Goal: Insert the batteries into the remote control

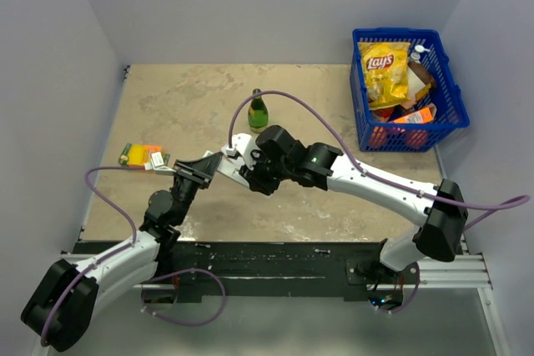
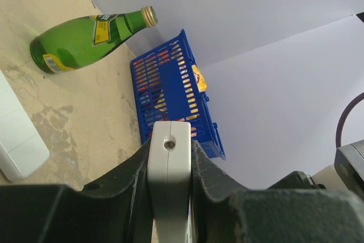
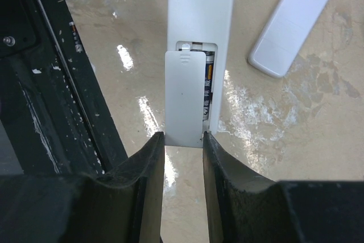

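My left gripper point(image 1: 209, 168) is shut on the white remote control point(image 2: 169, 174), seen end-on in the left wrist view. In the right wrist view the remote point(image 3: 199, 7) has its battery compartment exposed, with a dark battery point(image 3: 207, 83) inside. My right gripper is shut on the white battery cover point(image 3: 183, 95), which lies over most of the compartment, leaving a strip along its right side uncovered. A second white rectangular piece point(image 3: 290, 24) lies on the table.
A green bottle point(image 2: 79, 46) stands on the table behind the grippers. A blue basket point(image 1: 450, 114) of snacks is at the back right. Yellow-orange packs point(image 1: 138, 154) lie at the left. The front middle of the table is clear.
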